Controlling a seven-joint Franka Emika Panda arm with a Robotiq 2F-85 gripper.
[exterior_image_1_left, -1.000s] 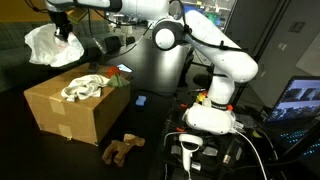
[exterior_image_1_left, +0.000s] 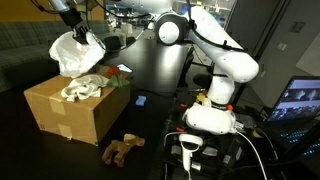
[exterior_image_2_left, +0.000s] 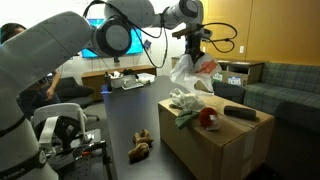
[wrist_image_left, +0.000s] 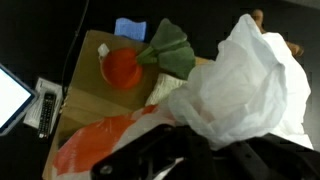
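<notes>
A white, thin, crumpled bag or sheet (exterior_image_1_left: 72, 56) with orange-red patches hangs from my gripper (exterior_image_1_left: 82, 32), which is shut on it above the cardboard box. In exterior view 2, the sheet (exterior_image_2_left: 195, 72) hangs just over the back of the box (exterior_image_2_left: 232, 150), close to the cream cloth (exterior_image_2_left: 186, 100); whether they touch I cannot tell. From the wrist, the white material (wrist_image_left: 235, 80) spreads across the right side and covers much of the box top. The fingertips are largely hidden by it.
On the box lie a red round object (wrist_image_left: 121, 69), a green cloth-like item (wrist_image_left: 172, 52) and a dark remote-like bar (exterior_image_2_left: 240, 111). A brown toy (exterior_image_1_left: 122, 150) and a small blue item (exterior_image_1_left: 140, 100) rest on the dark table. A laptop (exterior_image_1_left: 294, 108) stands far right.
The gripper and hanging sheet have moved right and slightly down in exterior view 1, now over the box's back left part. Objects on the box look unmoved.
</notes>
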